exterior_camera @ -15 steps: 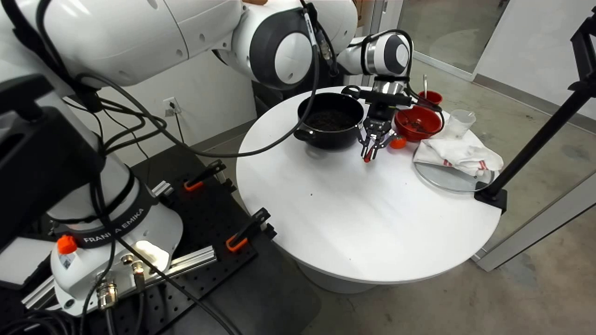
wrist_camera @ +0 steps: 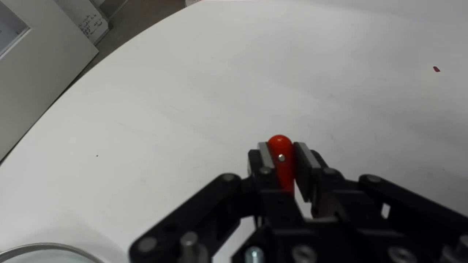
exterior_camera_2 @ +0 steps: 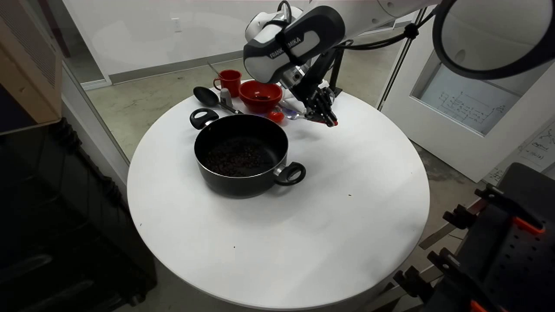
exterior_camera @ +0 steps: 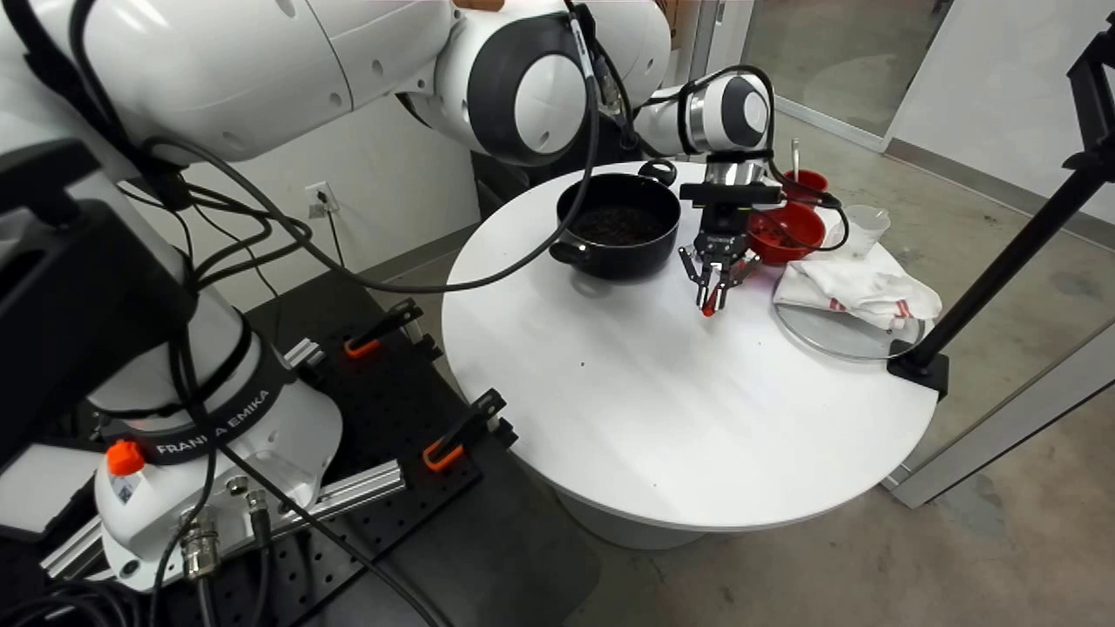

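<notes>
My gripper is shut on a red handle [wrist_camera: 285,171], whose rounded tip with a small metal dot sticks out between the finger pads. In exterior view 2 a shiny spoon-like end [exterior_camera_2: 293,116] shows behind the fingers, seemingly part of the same utensil. The gripper stands over the white table [exterior_camera: 627,397], right of the black pot [exterior_camera: 617,225], which holds dark beans or similar bits. Behind the gripper is a red bowl [exterior_camera_2: 260,96] with some dark contents. A small tomato-like red object [exterior_camera_2: 275,116] lies between bowl and pot.
A red mug [exterior_camera_2: 229,82] and a black ladle [exterior_camera_2: 208,97] are by the bowl. A clear cup [exterior_camera: 863,228] and a white cloth [exterior_camera: 852,287] on a glass lid [exterior_camera: 836,340] occupy the right side. The table's front is mostly clear.
In exterior view 1 the gripper has shifted right, away from the pot, with the red handle still between its fingers. It now mostly hides the small tomato-like object from view there.
</notes>
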